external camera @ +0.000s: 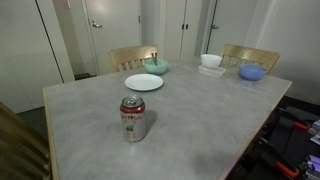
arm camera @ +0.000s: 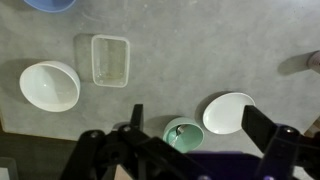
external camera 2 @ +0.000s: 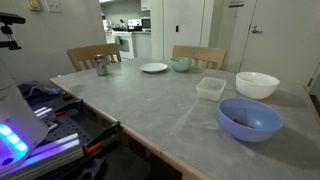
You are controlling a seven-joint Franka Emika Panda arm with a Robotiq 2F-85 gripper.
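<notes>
Wide apart, the black fingers of my gripper show at the bottom of the wrist view, with nothing held between them. The camera looks down on the table from above. A red and silver can (external camera: 133, 118) stands upright at the near end of the table in exterior view 1. The white plate (arm camera: 228, 113) lies flat, beside a green bowl (arm camera: 183, 134) with a small object inside. Toward the other end are a clear rectangular container (arm camera: 110, 61), a white bowl (arm camera: 50, 86) and a blue bowl (external camera 2: 249, 119) with something dark in it.
The grey table (external camera 2: 165, 100) is bare across its middle. Wooden chairs stand around it, one chair (external camera 2: 199, 55) behind the green bowl. The robot arm's white body (external camera 2: 15, 120) is at the left of exterior view 2, beside the table.
</notes>
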